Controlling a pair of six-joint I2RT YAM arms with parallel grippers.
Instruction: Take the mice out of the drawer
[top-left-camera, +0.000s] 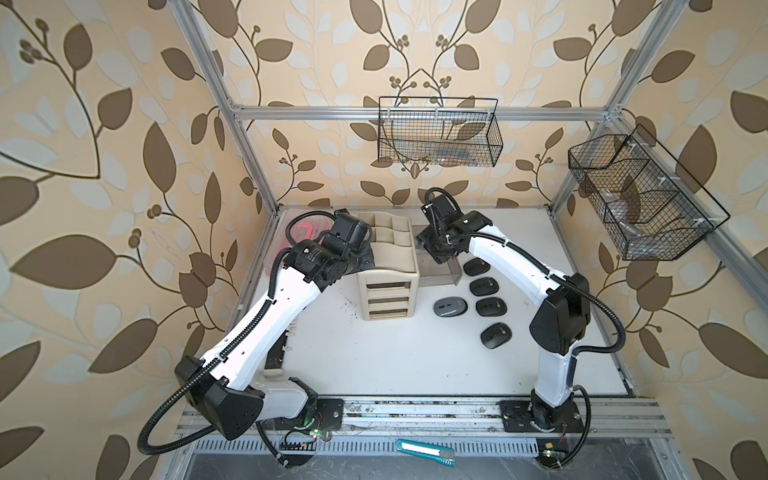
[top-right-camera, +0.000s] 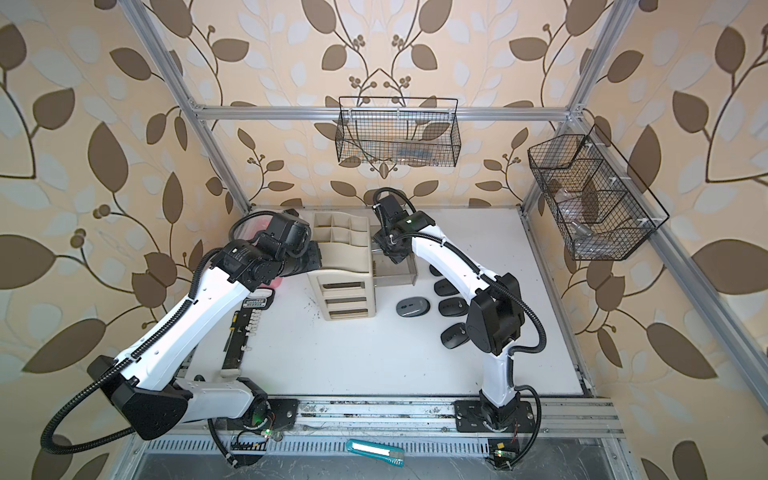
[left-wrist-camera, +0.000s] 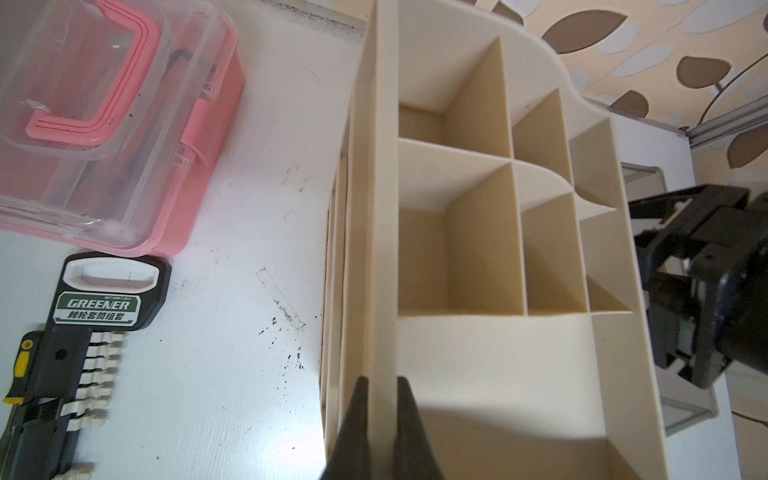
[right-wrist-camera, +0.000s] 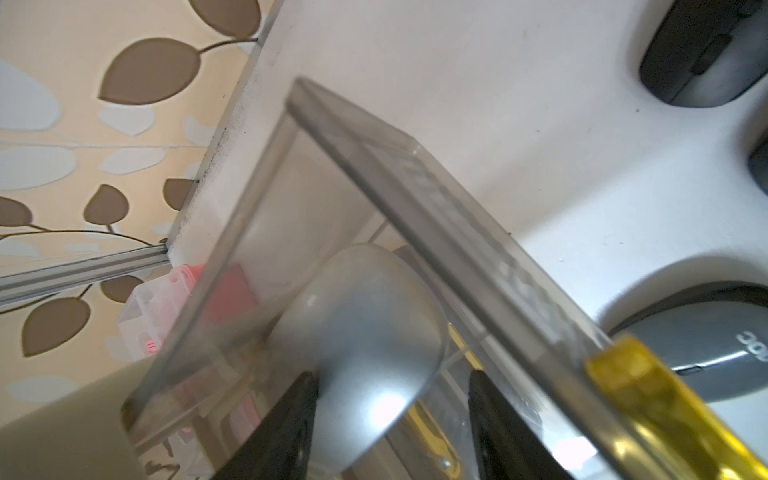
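Note:
The cream drawer unit (top-left-camera: 386, 300) stands mid-table with a clear drawer (top-right-camera: 392, 276) out on its right. In the left wrist view my left gripper is shut at the unit's rim. In the right wrist view my right gripper is part open over the drawer, fingers either side of a grey, shiny rounded mouse (right-wrist-camera: 360, 320); contact is unclear. Several mice lie on the table right of the unit, among them a grey mouse (top-left-camera: 449, 306) and a black mouse (top-left-camera: 496, 335).
A pink clear-lidded box (left-wrist-camera: 204, 152) and a socket set (left-wrist-camera: 96, 312) lie left of the unit. Wire baskets (top-left-camera: 440, 136) hang on the frame at back and right. The front middle of the table is clear.

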